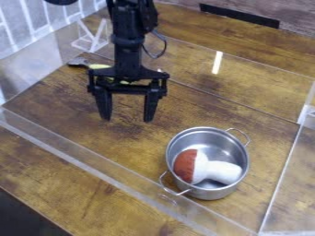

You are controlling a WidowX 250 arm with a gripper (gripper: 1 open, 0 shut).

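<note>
My gripper [127, 109], black and open with its fingers spread and nothing visible between them, is over the wooden surface at the upper left. Behind it a small green-and-yellow object [99, 67] with a dark end lies on the wood, partly hidden by the arm. A steel pot [215, 190] with two wire handles stands at the lower right, holding a red-and-white toy mushroom.
Clear panels [286, 184] border the work area at the right, with others along the front and left. The wooden surface is bare in the middle and upper right.
</note>
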